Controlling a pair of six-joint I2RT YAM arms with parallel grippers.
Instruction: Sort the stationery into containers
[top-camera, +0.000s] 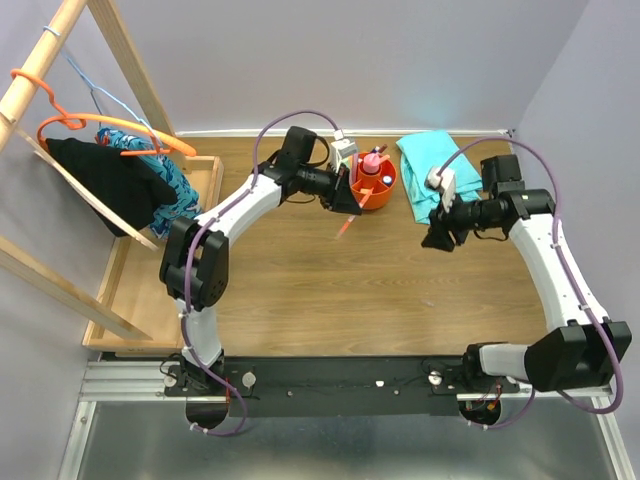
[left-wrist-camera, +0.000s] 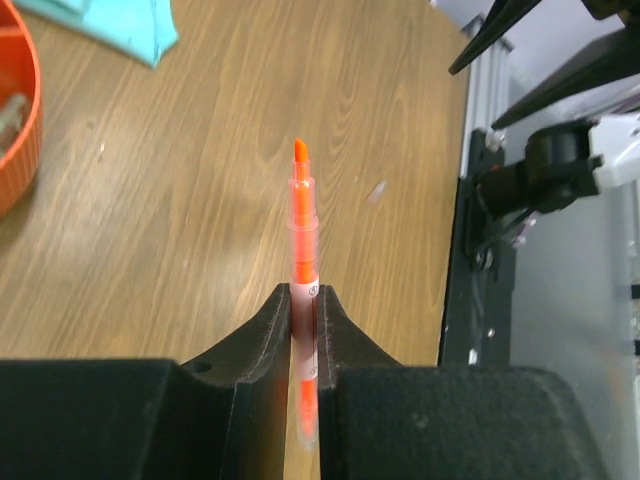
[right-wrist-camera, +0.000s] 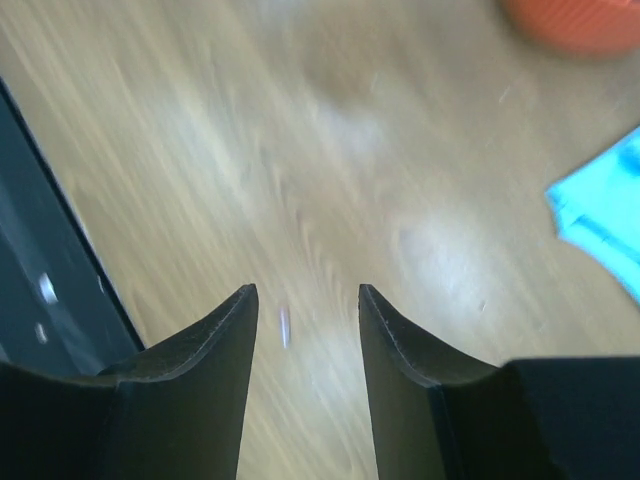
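Observation:
An orange pen (left-wrist-camera: 304, 260) with a clear casing is clamped in my left gripper, pointing away from the fingers. From above, the same pen (top-camera: 347, 226) slants out past the left gripper (top-camera: 350, 204), in front of the orange bowl (top-camera: 388, 190). Inside that bowl are several items, among them a pink one (top-camera: 371, 163); the left arm hides part of it. My right gripper stands apart with its fingers spread and nothing between them. In the top view this right gripper (top-camera: 435, 240) is over the table, right of the bowl.
A folded turquoise cloth (top-camera: 419, 158) lies at the back, right of the bowl. One small pale piece (top-camera: 428, 303) lies on the otherwise clear front of the table (top-camera: 330, 310). At the left, a wooden rack holds orange hangers (top-camera: 110, 121) and clothes.

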